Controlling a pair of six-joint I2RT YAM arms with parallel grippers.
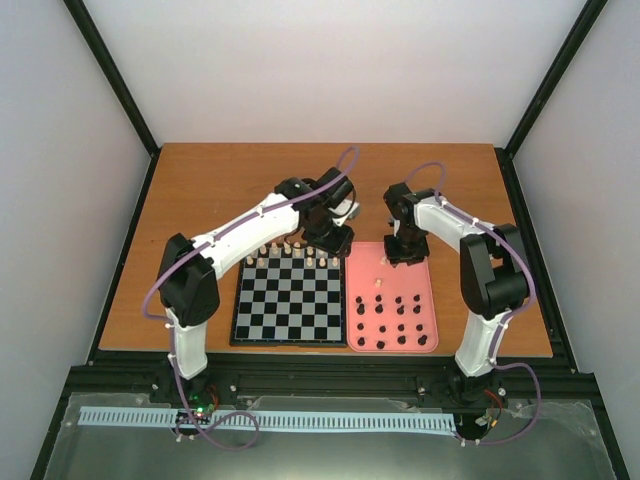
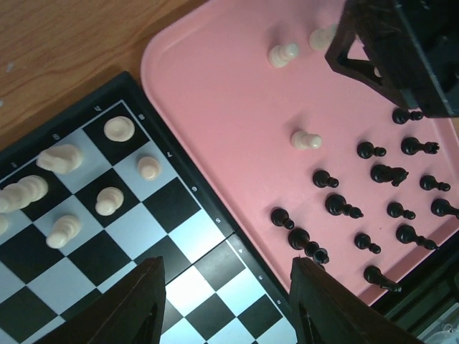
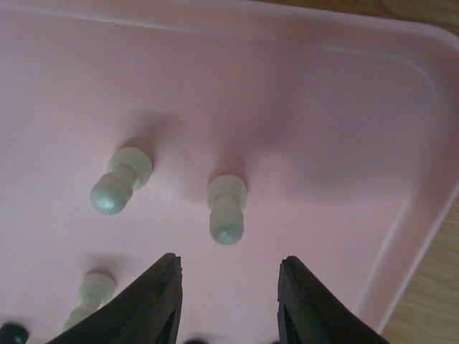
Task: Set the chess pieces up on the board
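Observation:
White pieces stand along the far side of the chessboard (image 1: 290, 300); the far right corner has a white piece (image 2: 119, 129) and a white pawn (image 2: 149, 168) in front of it. My left gripper is open and empty, above the board's right side and the tray edge. On the pink tray (image 3: 344, 122) stand three white pawns: one pawn (image 3: 227, 209) ahead of my right gripper, another pawn (image 3: 122, 180) to its left, and a third pawn (image 3: 92, 297) nearer the left finger. The right gripper is open, nothing between its fingers.
Several black pieces (image 2: 344, 206) stand on the near part of the tray. The near rows of the board are empty. Both arms are close together, and the right gripper's body (image 2: 401, 50) shows in the left wrist view. Bare wooden table (image 1: 230, 180) lies behind.

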